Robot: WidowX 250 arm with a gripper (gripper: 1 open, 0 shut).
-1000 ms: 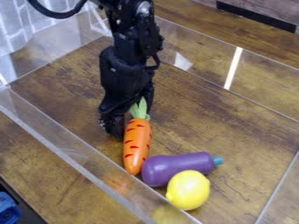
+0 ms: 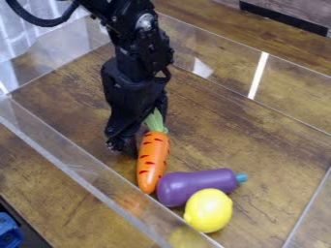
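Note:
My black gripper (image 2: 137, 134) is lowered to the wooden floor of a clear-walled enclosure, just behind an orange toy carrot (image 2: 153, 157), around its green top. The fingertips are largely hidden in shadow and behind the carrot, so whether anything is between them is unclear. The carrot lies lengthwise toward the front, beside the clear near wall.
A purple toy eggplant (image 2: 195, 186) lies right of the carrot's tip, with a yellow lemon (image 2: 208, 209) in front of it. Clear walls (image 2: 65, 145) border the area. Floor space is free to the right and back left. A blue object (image 2: 6, 231) sits outside at lower left.
My gripper and arm have shifted very slightly at the carrot's top; the carrot, eggplant and lemon look unmoved.

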